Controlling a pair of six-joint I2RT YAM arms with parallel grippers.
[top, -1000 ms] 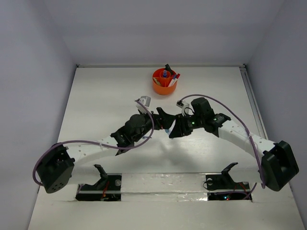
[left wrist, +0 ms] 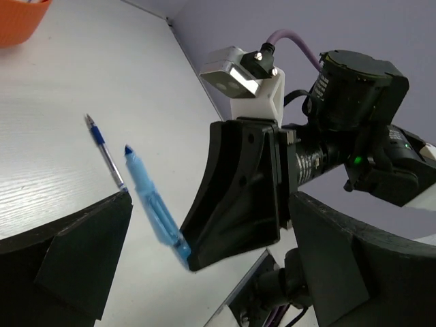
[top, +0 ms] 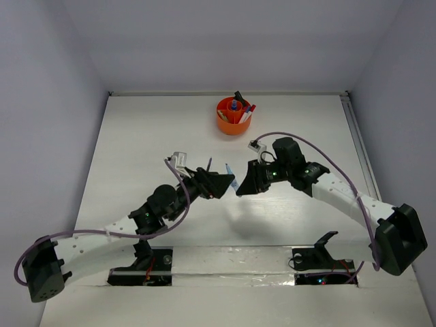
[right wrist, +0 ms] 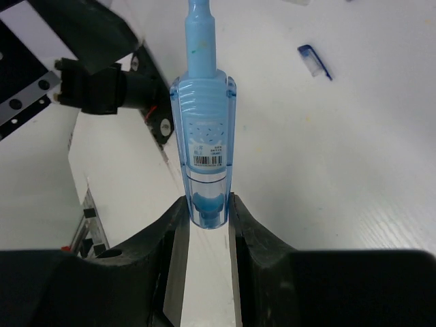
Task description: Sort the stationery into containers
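My right gripper (top: 245, 187) is shut on a light blue pen (right wrist: 204, 136), holding it tilted above the table at centre. My left gripper (top: 218, 187) stands open to the left of it; in the left wrist view the pen (left wrist: 153, 201) shows between and beyond its fingers, apart from them. An uncapped clear pen (left wrist: 105, 153) with a blue grip lies on the white table behind them, partly hidden in the top view. The orange container (top: 234, 128) at the back holds several pens and markers around an inner orange cup.
The white table (top: 150, 129) is mostly clear on the left and right. Walls (top: 54, 102) bound it at the sides and back. The two arms' heads are close together at the centre.
My left gripper has drawn back toward the lower left, away from the light blue pen, uncovering it in the top view. The right gripper has barely moved and still holds the pen.
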